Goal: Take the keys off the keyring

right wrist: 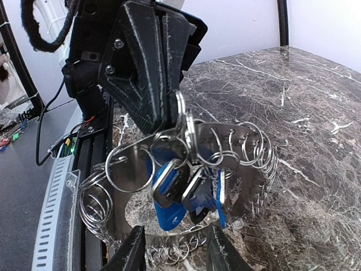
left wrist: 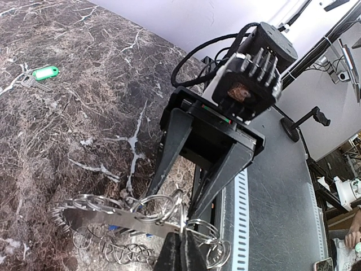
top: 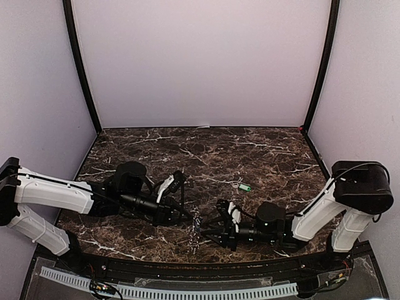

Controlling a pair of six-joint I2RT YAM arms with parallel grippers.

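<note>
The keyring (right wrist: 248, 155) is a wide metal band strung with many small wire rings. It hangs in the air below my left gripper (top: 189, 217), whose closed fingers (right wrist: 148, 93) pinch it at one small ring near the top. Several blue-headed keys (right wrist: 169, 217) dangle inside the band in the right wrist view. In the left wrist view the band (left wrist: 107, 217) lies across the shut fingertips and hides most of the keys. My right gripper is open, facing the band from close by, with nothing seen clasped between its fingers.
Further back on the marble table lies a green tag (top: 244, 187) with small keys beside it. The table behind the arms is otherwise clear. A perforated metal rail (top: 206, 292) runs along the front edge.
</note>
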